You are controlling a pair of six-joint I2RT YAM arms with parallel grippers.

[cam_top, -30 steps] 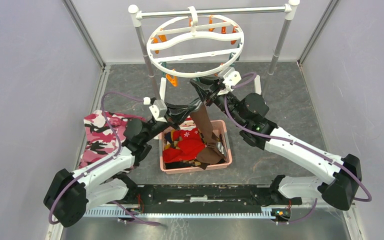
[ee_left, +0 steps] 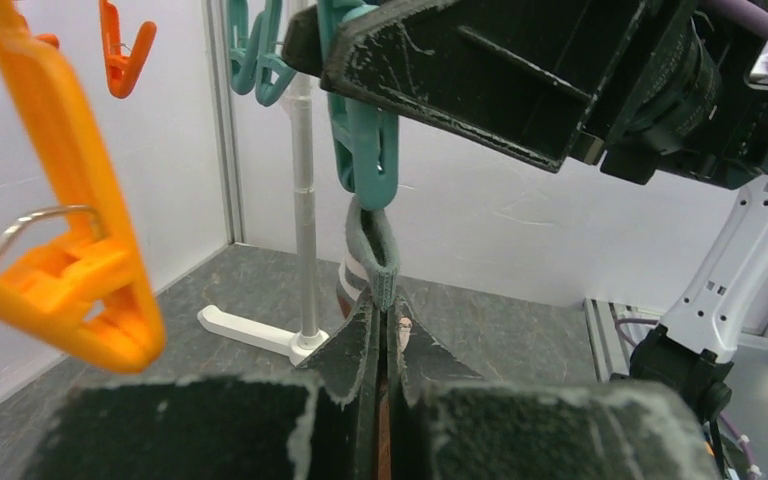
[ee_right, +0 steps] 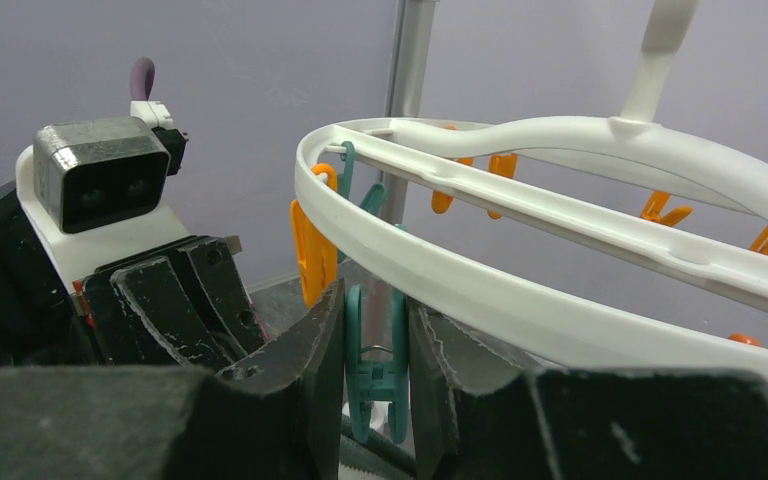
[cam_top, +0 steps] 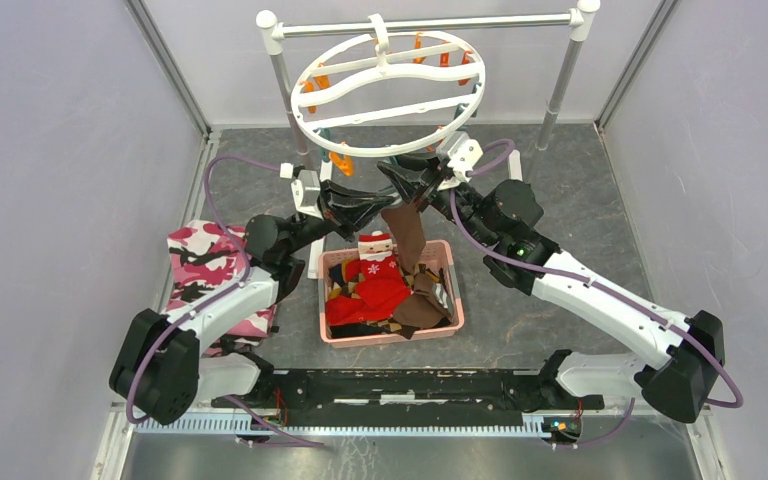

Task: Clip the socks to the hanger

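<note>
My left gripper is shut on a brown sock [cam_top: 406,235], gripping its grey cuff [ee_left: 370,250], which rises just below a teal clip [ee_left: 365,150]. My right gripper is shut on that teal clip, which hangs under the rim of the white round hanger [cam_top: 380,150]. The brown sock dangles over the bin. Whether the cuff sits inside the clip's jaws is unclear.
A pink bin [cam_top: 325,335] of socks, a camouflage cloth [cam_top: 195,260] at left, the stand's pole [ee_left: 305,230], and orange clips [ee_left: 80,200] close beside my left gripper. Floor at the right is clear.
My left arm has moved up and toward the back, carrying the sock's cuff toward the clip; the brown sock now hangs more upright. The right arm is nearly still.
</note>
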